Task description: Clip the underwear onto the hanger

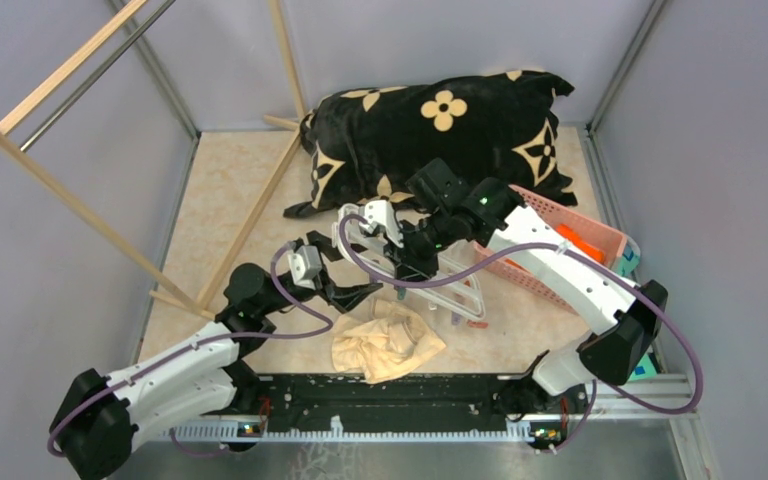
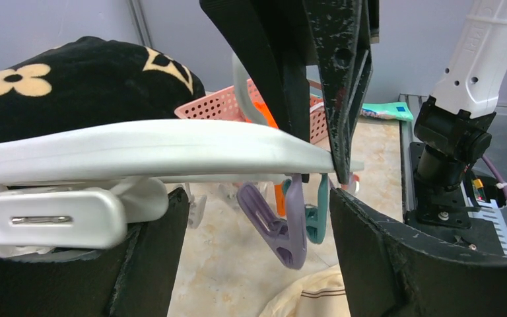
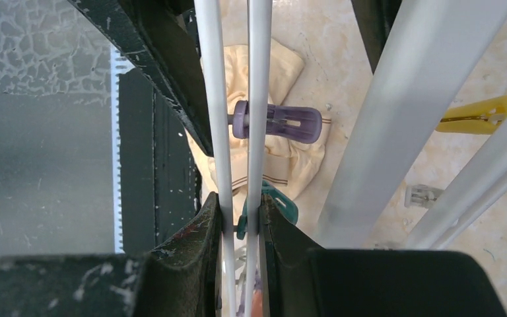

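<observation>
The white hangers [image 1: 460, 298] with coloured clips are held by my right gripper [image 1: 412, 260] above the beige underwear [image 1: 385, 345]; white rails lie between its fingers in the right wrist view. My left gripper [image 1: 345, 272] stands open beside the hangers; in the left wrist view a white rail crosses ahead of it, with a purple clip [image 2: 296, 224] and teal clip [image 2: 321, 218] between and just beyond its fingers. A yellow clip [image 3: 475, 122] shows in the right wrist view.
A black patterned cushion [image 1: 490, 120] fills the back. A pink basket [image 1: 545, 285] with orange items is at right. A wooden rack [image 1: 80, 210] stands at left.
</observation>
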